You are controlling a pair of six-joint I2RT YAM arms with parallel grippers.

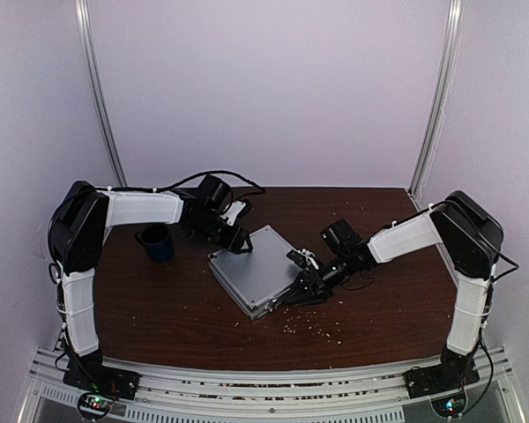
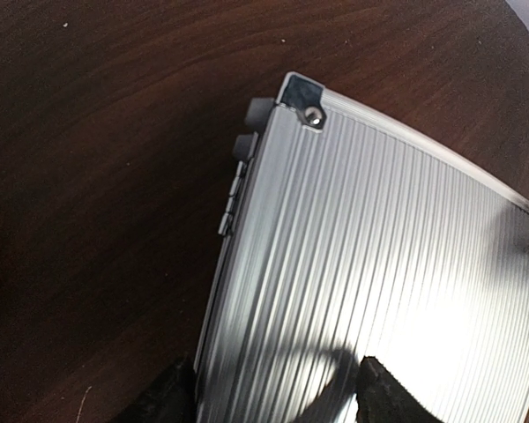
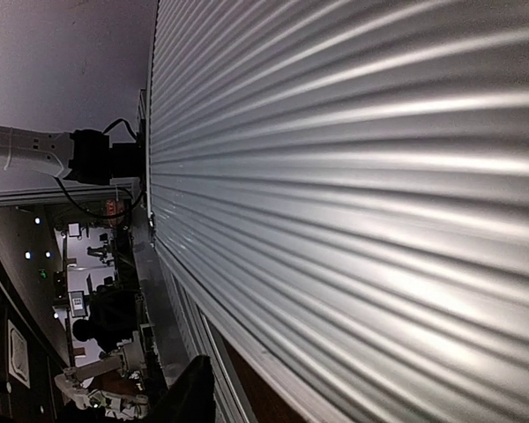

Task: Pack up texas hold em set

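Note:
The silver aluminium case [image 1: 257, 264] lies at an angle in mid-table with its ribbed lid down; whether it is fastened does not show. In the left wrist view, the case lid [image 2: 353, 220] has a metal corner piece [image 2: 301, 101] and small fittings [image 2: 231, 198] along one side. My left gripper is over the lid's far-left part, its fingers spread with nothing gripped. My right gripper [image 1: 276, 306] is at the front-right edge of the case. In the right wrist view only one finger [image 3: 189, 394] shows beside the lid [image 3: 361, 203]; the other is hidden.
A dark blue mug [image 1: 159, 245] stands left of the case, close to the left arm. Tiny light specks [image 1: 313, 328] are scattered in front of the case. The table's front [image 1: 194, 339] and right side are otherwise clear.

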